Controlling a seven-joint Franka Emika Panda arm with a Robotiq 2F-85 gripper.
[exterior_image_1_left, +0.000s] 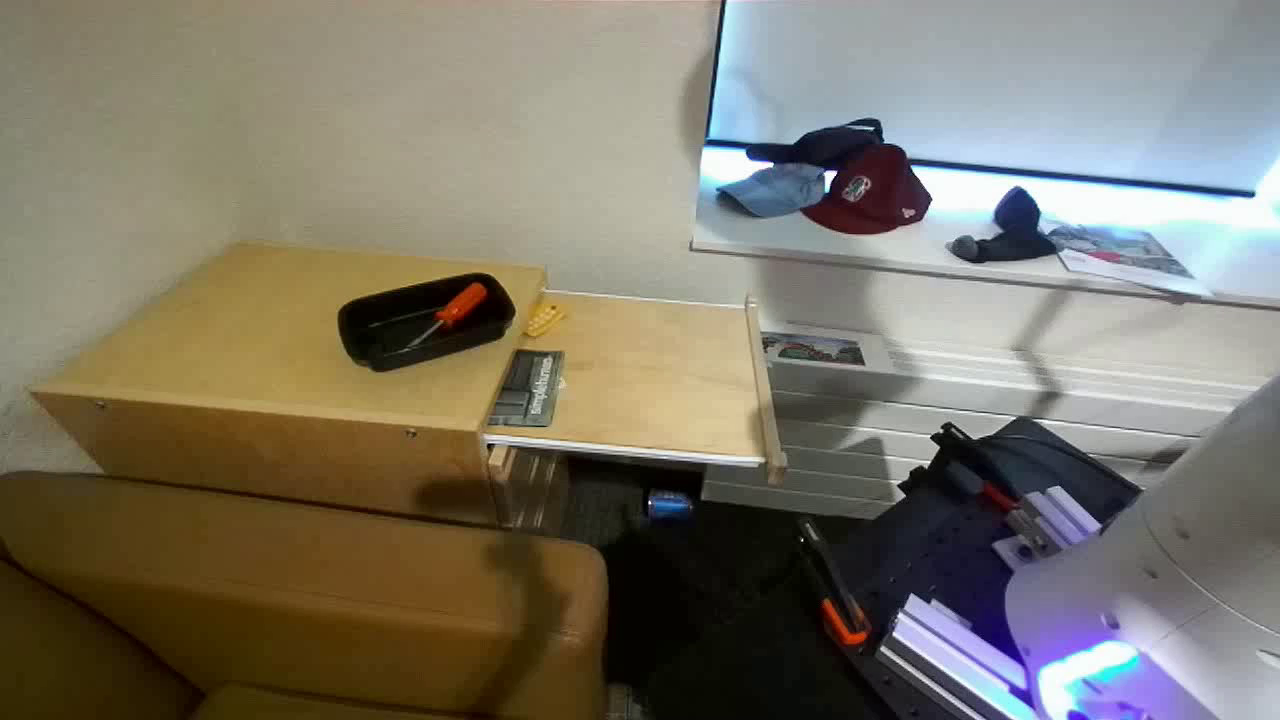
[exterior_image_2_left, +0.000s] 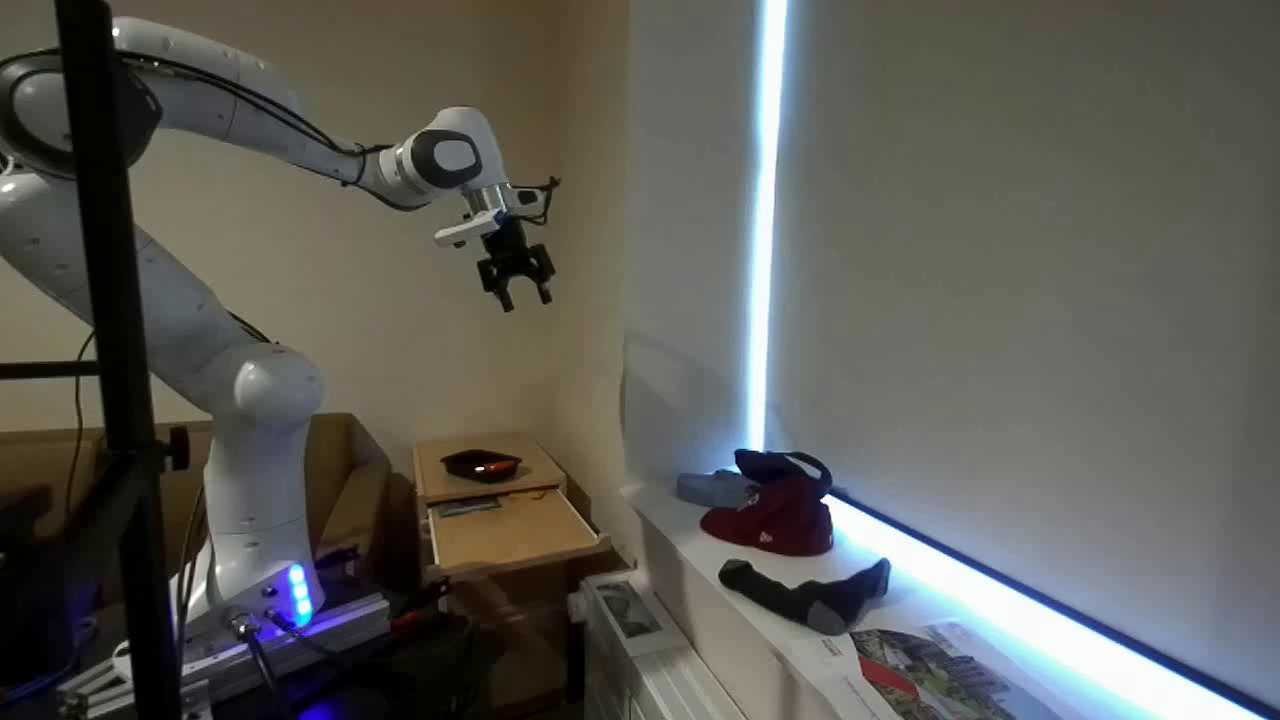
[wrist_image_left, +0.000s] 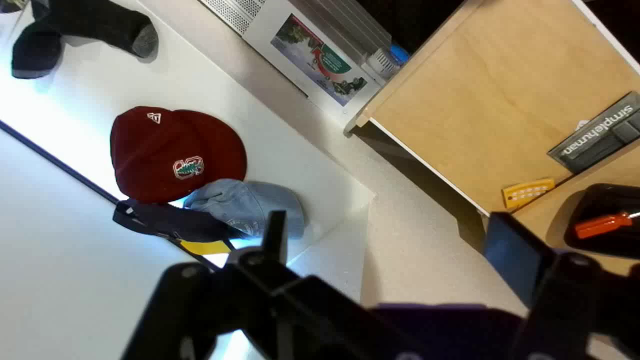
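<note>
High in the air, well above the furniture and the window sill, my gripper (exterior_image_2_left: 525, 302) stands open, its fingers apart and nothing between them. In the wrist view a dark red cap (wrist_image_left: 174, 153), a light blue cap (wrist_image_left: 255, 201) and a dark navy cap (wrist_image_left: 174, 223) lie bunched on the sill. A black tray (exterior_image_1_left: 381, 314) on the wooden cabinet holds a screwdriver with an orange-red handle (exterior_image_1_left: 462, 304). On the pulled-out wooden panel are a yellow object (wrist_image_left: 528, 192) and a grey "simplehuman" packet (exterior_image_1_left: 528, 388). A dark sock (exterior_image_2_left: 816, 596) rests on the sill.
Printed sheets lie on the sill (exterior_image_2_left: 678, 510) and the radiator (exterior_image_2_left: 672, 672). A blue can (exterior_image_1_left: 669, 504) is on the floor below the panel (exterior_image_1_left: 660, 372). A brown sofa (exterior_image_1_left: 300, 588) stands before the cabinet. Most of the panel is bare.
</note>
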